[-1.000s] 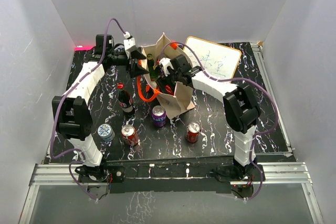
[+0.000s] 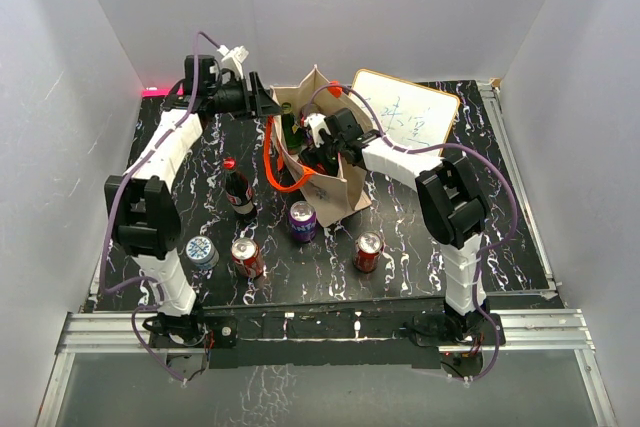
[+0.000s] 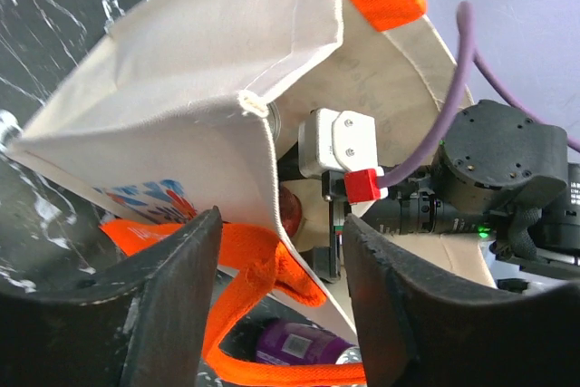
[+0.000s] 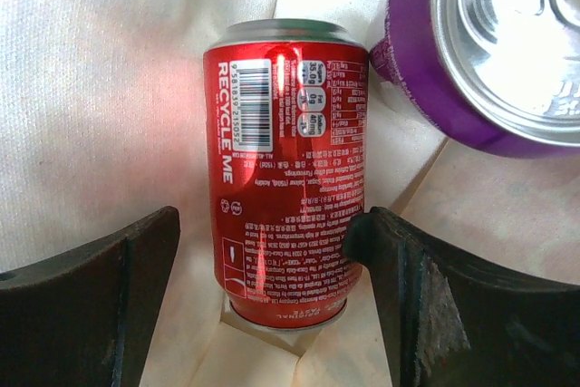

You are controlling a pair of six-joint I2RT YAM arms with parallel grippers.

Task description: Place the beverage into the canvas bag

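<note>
The canvas bag (image 2: 345, 192) stands open with orange straps, a green item inside. My left gripper (image 2: 260, 97) hangs at its left rim; in the left wrist view its fingers (image 3: 159, 314) are apart, facing the bag's side and strap, nothing visibly between them. My right gripper is down inside the bag, fingers apart around a red can (image 4: 281, 160) lying on the canvas; whether it grips is unclear. A purple can (image 4: 489, 43) lies beside it.
Outside the bag stand a cola bottle (image 2: 239, 194), purple can (image 2: 303, 220), two red cans (image 2: 247, 258) (image 2: 368, 251) and a white-lidded container (image 2: 201, 252). A whiteboard (image 2: 410, 107) lies back right.
My left arm has shifted slightly at the bag's left rim, its gripper turning. The right arm has moved a little within the bag. The objects outside stay put.
</note>
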